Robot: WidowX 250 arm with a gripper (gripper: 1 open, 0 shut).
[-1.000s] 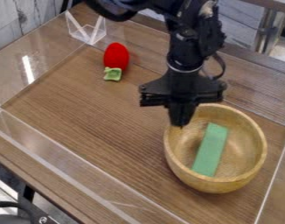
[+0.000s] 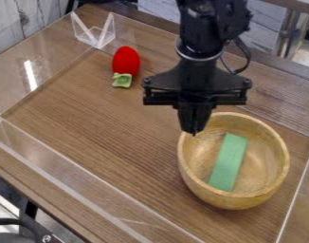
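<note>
The black gripper point(image 2: 195, 123) is in the upper middle of the camera view, above the top left rim of a wooden bowl point(image 2: 267, 171). It looks shut, with nothing visible between its fingers, though its lower tip is small and dark. In the bowl lies a green rectangular block point(image 2: 227, 163). A red rounded object point(image 2: 125, 60) with a small green piece point(image 2: 121, 80) below it lies at the back left.
A clear plastic container point(image 2: 97, 24) stands at the far back left. The wooden table point(image 2: 94, 152) is clear on the left and front, with a dark edge at the lower left.
The arm has come slightly higher and larger in view, moving a little left and up from the bowl. The bowl and other objects have not visibly moved.
</note>
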